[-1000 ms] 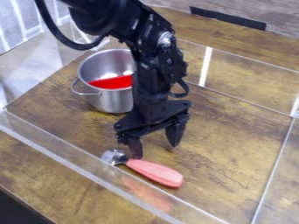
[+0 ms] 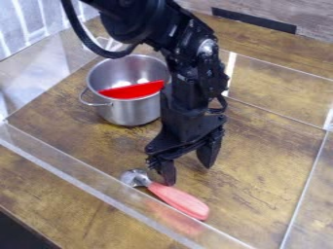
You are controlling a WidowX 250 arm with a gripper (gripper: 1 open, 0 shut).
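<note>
The black gripper (image 2: 185, 169) hangs at the centre of the camera view, its fingers spread open and low over the wooden surface. Just below and in front of its left finger lies a utensil with a pink handle (image 2: 178, 200) and a metal head (image 2: 134, 178). Whether the finger touches it is unclear.
A steel pot (image 2: 108, 111) with a red object (image 2: 129, 89) inside stands behind and left of the gripper, partly hidden by the arm. The board to the right is bare. Clear edges or panels border the work area at left, front and right.
The pink utensil has shifted slightly right and toward the front since about a second ago. The gripper has moved slightly and stays open.
</note>
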